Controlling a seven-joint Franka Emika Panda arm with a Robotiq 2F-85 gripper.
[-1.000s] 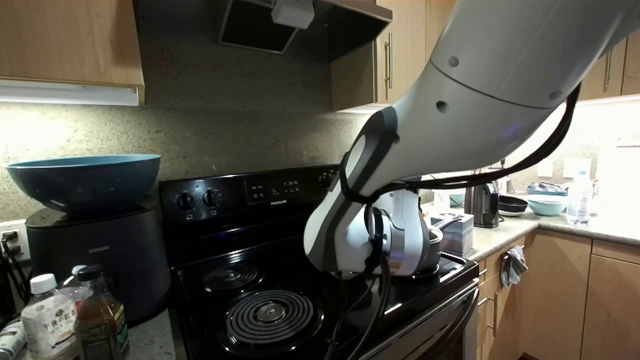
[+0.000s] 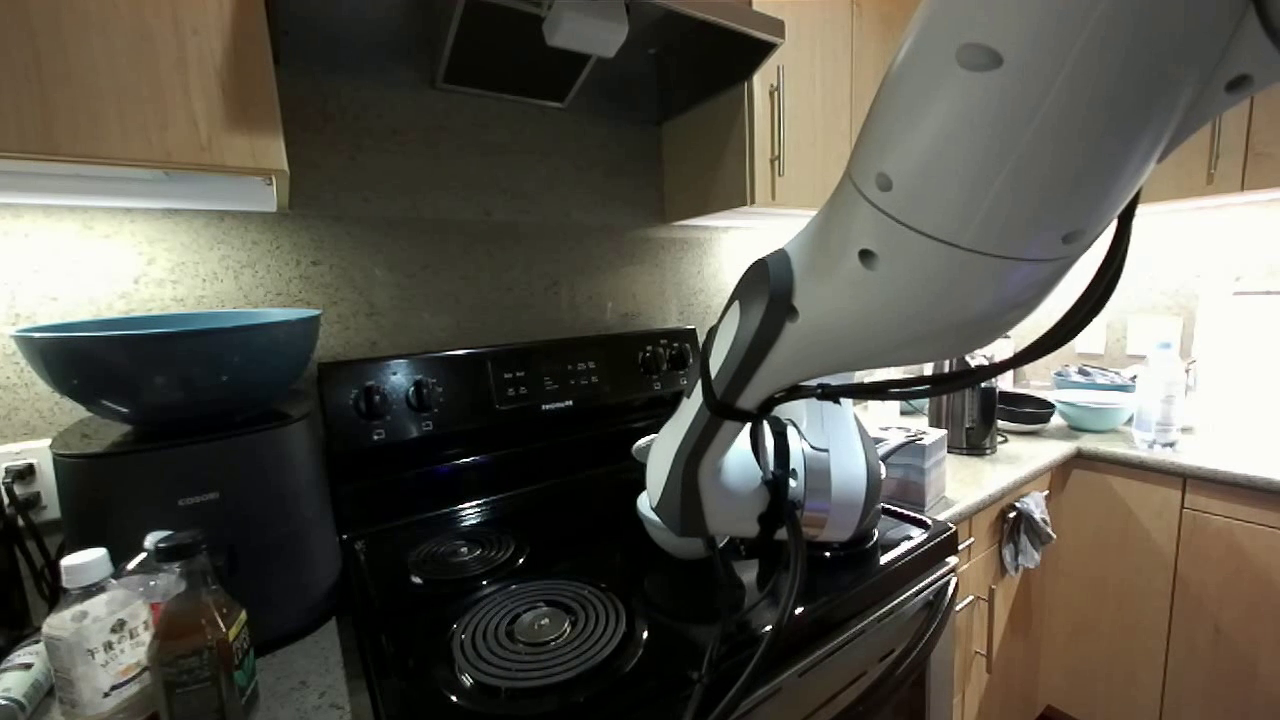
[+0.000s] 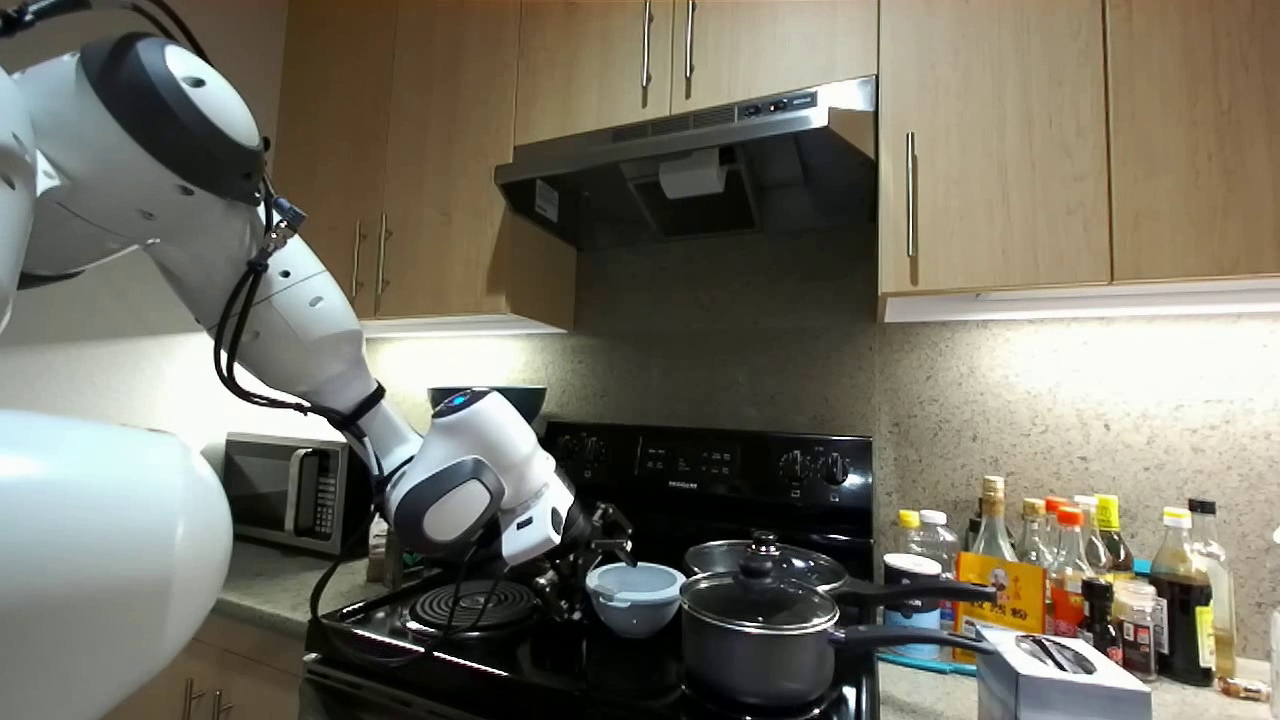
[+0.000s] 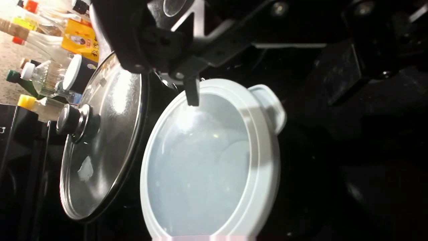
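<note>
On the stovetop stands a pale blue bowl (image 3: 635, 599) with a tab on its rim (image 4: 269, 105). The wrist view shows its round, pale, translucent top (image 4: 200, 164). My gripper is open above the tab side of the bowl, its fingers (image 4: 192, 91) spread wide. One finger overlaps the bowl's rim in that view, and the other is over dark stovetop beyond the tab. Whether either touches the bowl I cannot tell. In exterior view 2 the gripper (image 3: 600, 554) is tilted just left of the bowl; exterior view 1 has it hidden behind the arm.
A lidded pot (image 3: 758, 642) stands close to the bowl's right, with a lidded pan (image 3: 828, 568) behind it. Their handles reach right, over a box (image 3: 1056, 678). Several bottles (image 3: 1062, 576) crowd the right counter. The left burners (image 2: 540, 630) are bare.
In exterior view 1 my forearm and wrist have shifted to the right and slightly lower, covering more of the pot. The surrounding kitchen items have stayed put.
</note>
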